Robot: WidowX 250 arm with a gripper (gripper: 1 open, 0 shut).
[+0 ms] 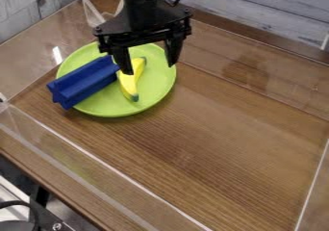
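A black gripper (144, 48) hangs over the back of a green plate (154, 92), its fingers spread open on either side. On the plate a yellow banana (130, 84) lies lengthwise below the gripper. A long blue block (81, 82) lies diagonally on the left part of the plate, reaching its rim. I cannot see anything held between the fingers.
The wooden table (218, 148) is clear to the right and front of the plate. A pale wall (270, 6) runs along the back, and a black cable lies at the lower left corner.
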